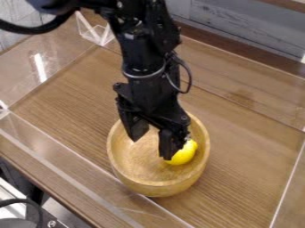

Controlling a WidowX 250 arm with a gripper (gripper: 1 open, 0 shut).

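Observation:
My black gripper (155, 129) hangs over a round wooden bowl (152, 183), its lower end reaching into the bowl's upper part and standing open. A yellow object (181, 156) lies in the bowl's right side, just below and beside the right finger, partly hidden by it. I see nothing held between the fingers.
The wooden table (244, 125) is clear to the right of the bowl. A clear plastic item (95, 28) stands at the back left. A pale panelled wall runs behind the table, and a black cable lies at the front left.

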